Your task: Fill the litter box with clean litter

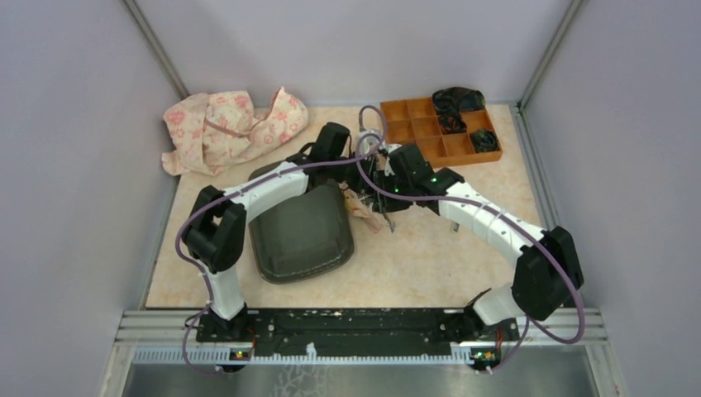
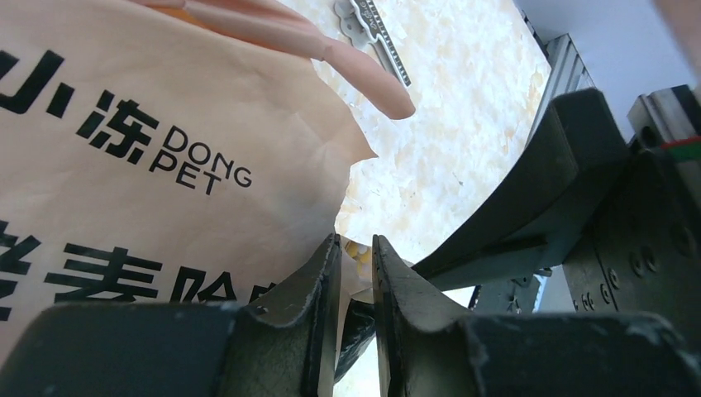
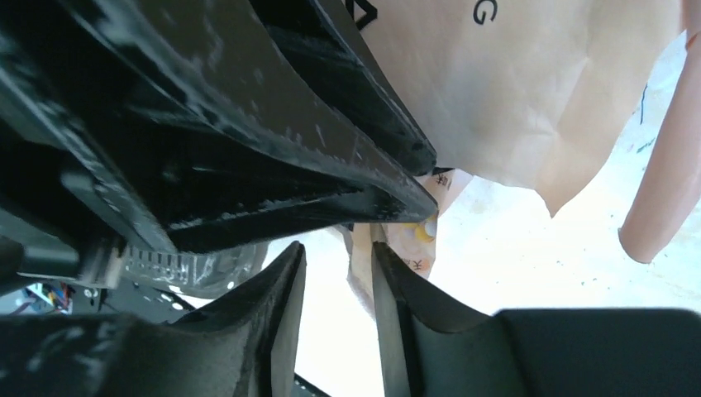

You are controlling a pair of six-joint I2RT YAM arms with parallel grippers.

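The litter bag, pale pink paper with black print, fills the left of the left wrist view (image 2: 190, 124) and the upper right of the right wrist view (image 3: 512, 91). From above, only part of the bag (image 1: 364, 217) shows beside the dark green litter box (image 1: 302, 240); both arms cover the rest. My left gripper is at the bag's side edge, a narrow gap between its fingers. Close by, my right gripper has a wider gap, with a folded side of the bag seen beyond it. No clear grip on the bag shows. The box's bare floor is visible.
A wooden compartment tray (image 1: 413, 132) with dark items stands at the back right. Floral cloth (image 1: 223, 128) lies at the back left. A small metal tool (image 2: 376, 37) rests on the table. The two grippers crowd each other; the front right of the table is clear.
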